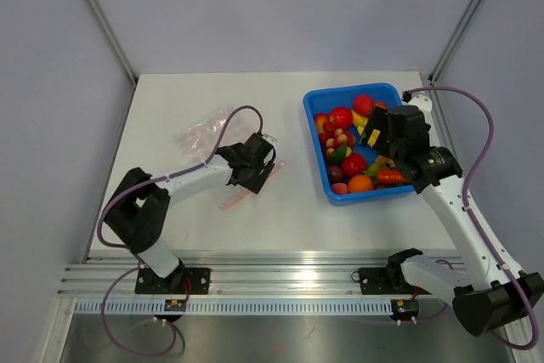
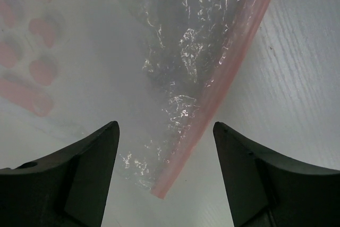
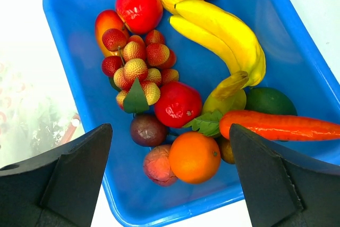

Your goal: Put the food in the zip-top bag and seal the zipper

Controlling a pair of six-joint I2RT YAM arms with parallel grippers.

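A clear zip top bag [image 1: 204,133] with pink print and a pink zipper strip [image 2: 226,78] lies flat on the left half of the white table. My left gripper [image 1: 260,178] is over the zipper end, its fingers apart on either side of the strip in the left wrist view, nothing held. My right gripper is open above a blue bin [image 3: 79,89] of play food: bananas [image 3: 223,35], a carrot [image 3: 276,126], an orange [image 3: 194,157], red fruit [image 3: 178,104], a lychee bunch [image 3: 135,70] and others.
The blue bin fills the right part of the table. Bare white table [image 1: 289,227] lies in front of the bag and between bag and bin. Metal rails run along the front and side edges.
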